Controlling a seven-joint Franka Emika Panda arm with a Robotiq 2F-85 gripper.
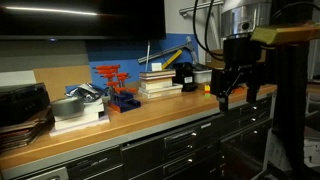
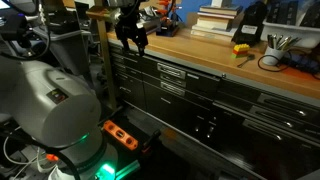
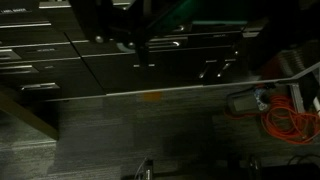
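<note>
In exterior view 1 my gripper (image 1: 237, 99) hangs at the right, pointing down with its two fingers apart and nothing between them. Exterior view 2 shows the same gripper (image 2: 134, 48) at the upper left, in front of the counter. Black drawers (image 1: 185, 142) with pale handles line the cabinet below the wooden counter (image 1: 130, 122). Seen from the wrist view, dark drawer fronts (image 3: 115, 72) fill the upper part, above a dark floor (image 3: 110, 130). Dim gripper fingers show at the upper edge there. None of the drawers clearly stands out.
Stacked books (image 1: 156, 84), a black object with a white label and red-handled tools (image 1: 112, 77) stand on the counter. A cup of tools (image 2: 272, 57) sits farther along it. An orange cable (image 3: 288, 122) lies on the floor. Open floor lies before the cabinet.
</note>
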